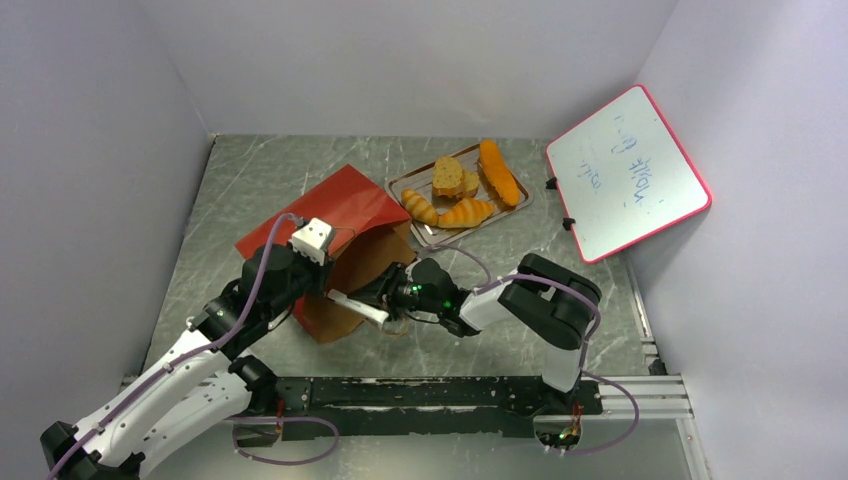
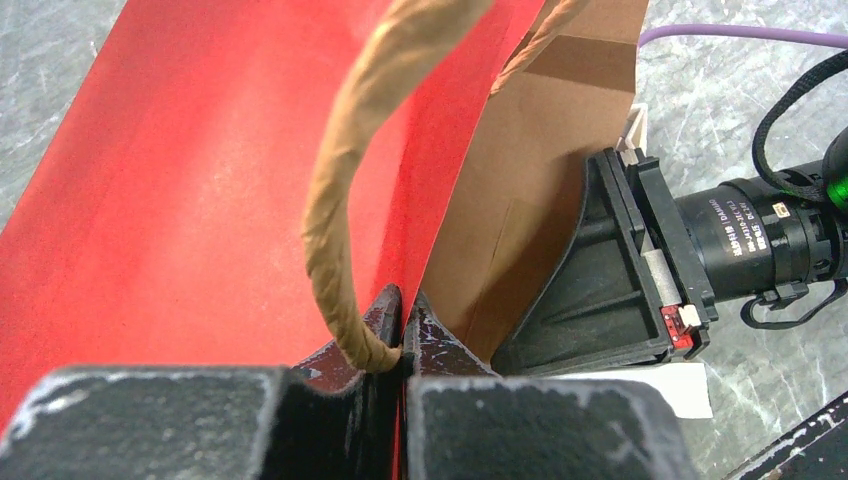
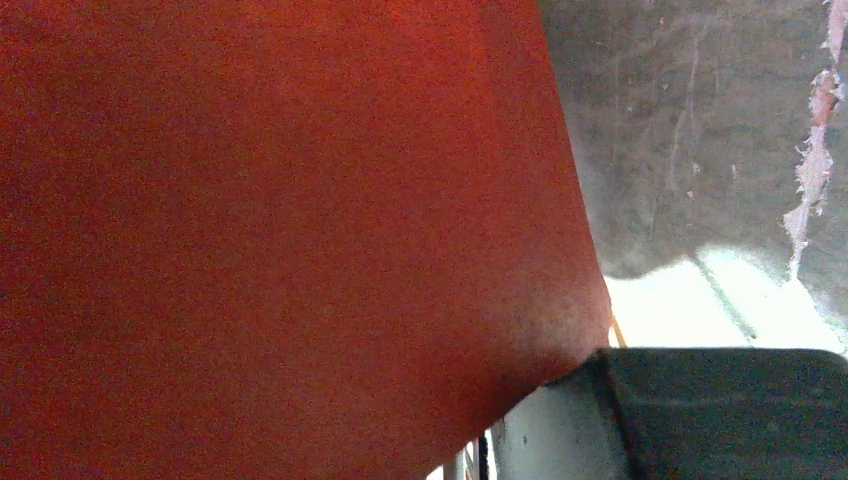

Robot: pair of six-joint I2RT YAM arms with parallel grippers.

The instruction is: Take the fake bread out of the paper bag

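Note:
The red paper bag lies on its side, its brown open mouth facing right. My left gripper is shut on the bag's rim, close to a twisted paper handle. In the top view, my right gripper is at the lower part of the mouth. A black finger of it reaches in front of the brown inside in the left wrist view. Red paper fills much of the right wrist view and hides the other finger; the finger that shows stands well off to the side, so the fingers are apart. The bag's depth is hidden.
A tray at the back holds fake bread: a long loaf, slices and two croissants. A whiteboard leans at the right. Grey table is free right of the tray.

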